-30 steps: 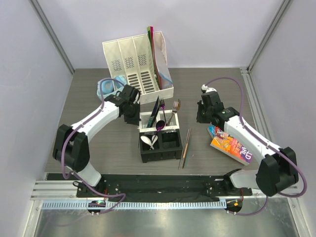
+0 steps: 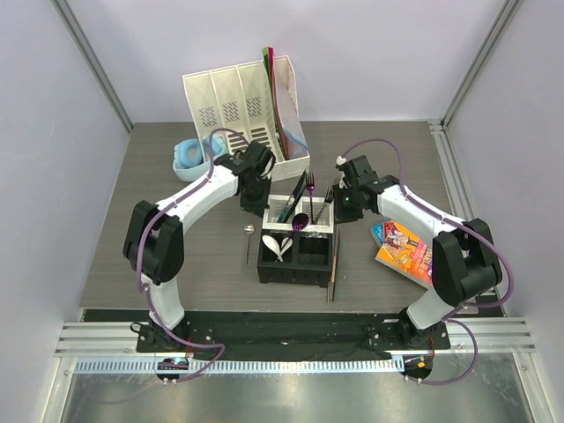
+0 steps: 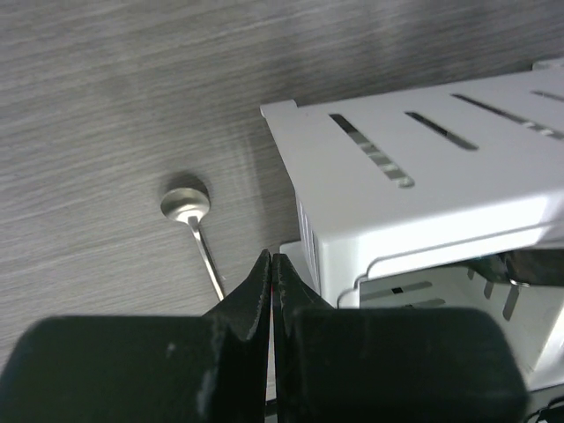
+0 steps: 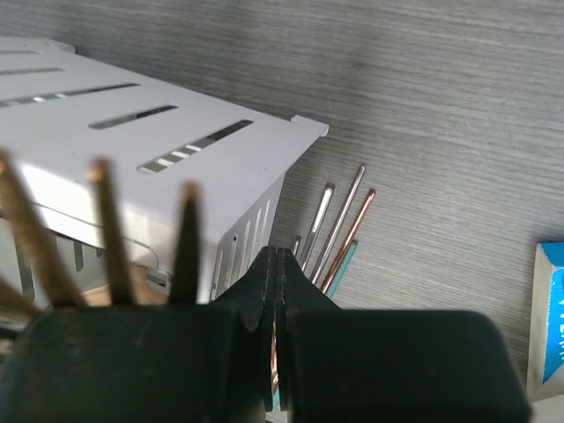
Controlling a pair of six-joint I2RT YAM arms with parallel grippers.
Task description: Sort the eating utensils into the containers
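Observation:
In the top view a white basket [image 2: 275, 226] holds forks [image 2: 310, 183] and other upright utensils. A black divided container [image 2: 293, 273] adjoins its near side, with white spoons [image 2: 271, 244] and a dark ladle [image 2: 300, 221] in it. One metal spoon [image 3: 184, 204] lies loose on the table, left of the basket. Chopsticks [image 4: 339, 240] lie to the right of both containers. My left gripper is shut at the basket's left side, nothing visible between its fingers. Against or close to the right side, my right gripper is likewise shut; blurred fork tines [image 4: 110, 233] loom beside it.
Behind stands a cream compartment rack [image 2: 231, 97] with thin colored folders or files in it. A light blue bowl [image 2: 189, 169] sits at the back left. Colorful books [image 2: 407, 254] lie at the right. Bare table shows at the front left.
The basket and black container shifted a little to the right, now beside the chopsticks. My left gripper moved right; my right gripper came left to the basket's side.

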